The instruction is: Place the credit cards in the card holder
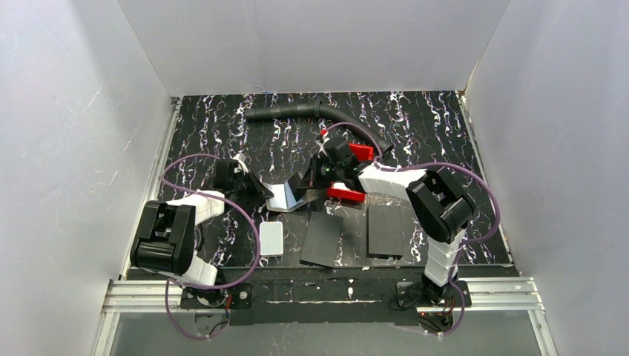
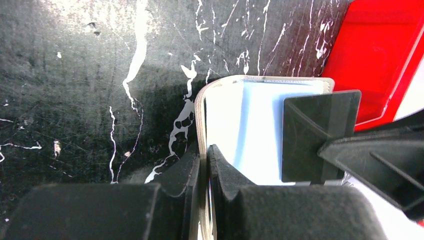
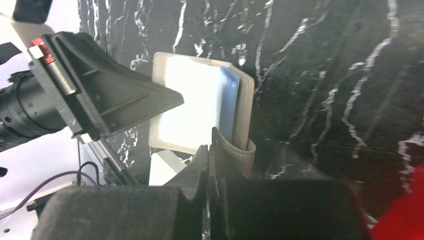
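The open card holder, beige-edged with a white and blue inside, is between my two arms. My left gripper is shut on its stitched beige edge. A dark flat piece with a lighter band lies over the holder's inside in the left wrist view. My right gripper is shut on that piece; whether it is a card or a flap of the holder, I cannot tell. From the right wrist view, a curled brownish edge rises by its fingertips, and the holder's white face shows beyond.
A red box stands behind and below my right arm. Nearer the front lie a white rectangle and two dark flat slabs. A black corrugated hose crosses the back. Clear table shows at back left and far right.
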